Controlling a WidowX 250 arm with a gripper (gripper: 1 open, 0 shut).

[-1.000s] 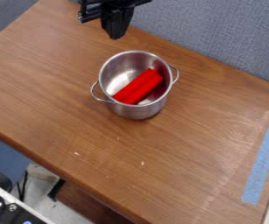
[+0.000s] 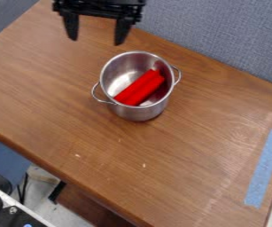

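Observation:
My gripper hangs at the top edge, left of centre, with its two dark fingers spread apart and nothing between them. Below and to the right of it, a steel pot with two wire handles stands on the wooden table. A red oblong object lies diagonally inside the pot.
A blue tape strip lies on the table at the right. A grey carpeted surface is behind the table. Cables and equipment sit at the lower left, off the table. The table left of and below the pot is clear.
My gripper has turned so that its two fingers now show side by side, wide apart, and it sits slightly further left. The pot and red object have not moved.

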